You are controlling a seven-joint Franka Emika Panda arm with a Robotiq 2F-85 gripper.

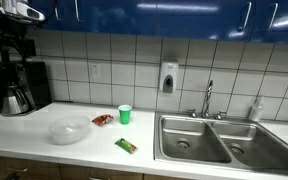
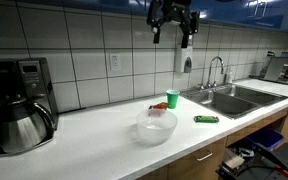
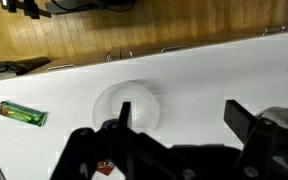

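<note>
High above the counter, my gripper hangs pointing down, its two fingers (image 3: 123,118) wide apart and nothing between them. Exterior view 2 has the gripper (image 2: 169,38) well above the worktop. A translucent bowl (image 1: 70,130) rests on the white counter; in the wrist view the bowl (image 3: 134,95) appears beneath the left finger, partly covered by it. Behind and right of it lie a red packet (image 1: 103,120) and an upright green cup (image 1: 124,114). Nearer the front edge is a green wrapped bar (image 1: 126,145), also visible as a bar (image 3: 21,113) at the wrist view's left.
A coffee maker with a steel carafe (image 2: 23,124) stands at the counter's left end. The double sink (image 1: 195,145) with its faucet (image 1: 207,99) is on the right. A soap dispenser (image 1: 168,77) hangs on the tiled wall. Bare counter (image 2: 89,150) separates carafe and bowl.
</note>
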